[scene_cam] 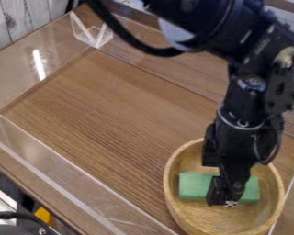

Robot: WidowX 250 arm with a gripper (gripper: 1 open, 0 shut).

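A round wooden bowl [186, 213] sits at the lower right of the table, holding a green rectangular block [194, 185] lying flat. The black gripper [223, 191] is lowered into the bowl over the block, its fingers open and partly covering the block's middle and right part. Whether the fingers touch the block is unclear.
The wooden tabletop [88, 110] is clear to the left and behind the bowl. Clear plastic walls run along the left and near edges, with a clear plastic bracket at the upper left. The arm fills the upper right.
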